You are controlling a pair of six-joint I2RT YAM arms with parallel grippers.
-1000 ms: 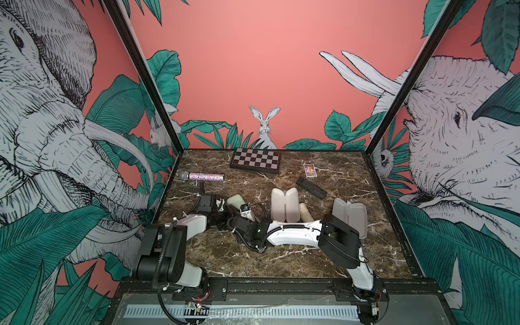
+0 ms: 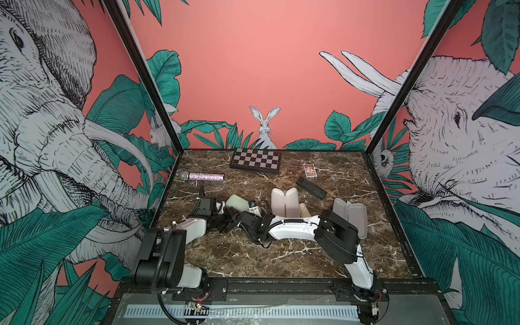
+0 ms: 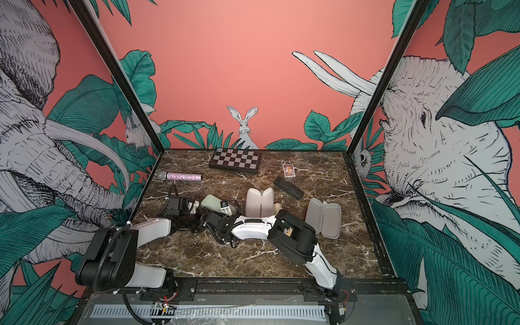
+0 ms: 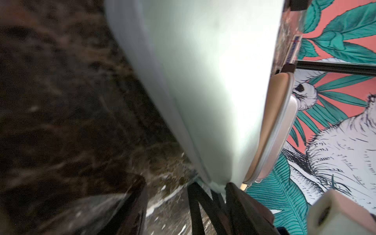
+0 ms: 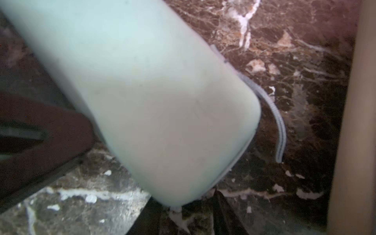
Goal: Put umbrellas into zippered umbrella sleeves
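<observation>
Both grippers meet over a pale mint zippered case (image 2: 236, 202) left of centre. In the left wrist view the case (image 4: 207, 90) fills the middle above dark fingers at the bottom; in the right wrist view its rounded end (image 5: 176, 129), with a loose grey zipper strip, lies over my right gripper's fingers. Whether either gripper holds it cannot be made out. An open pale case (image 2: 285, 201) stands at centre, another (image 2: 350, 216) at the right, and a tan cylinder (image 5: 352, 137) beside the centre case.
A chessboard (image 2: 254, 159), card pack (image 2: 309, 170), dark folded object (image 2: 311, 188) and glittery microphone (image 2: 205, 176) lie at the back. The front strip of table is mostly clear.
The right arm has shifted slightly back from the front and the mint case shows a little more. The left arm has moved only slightly.
</observation>
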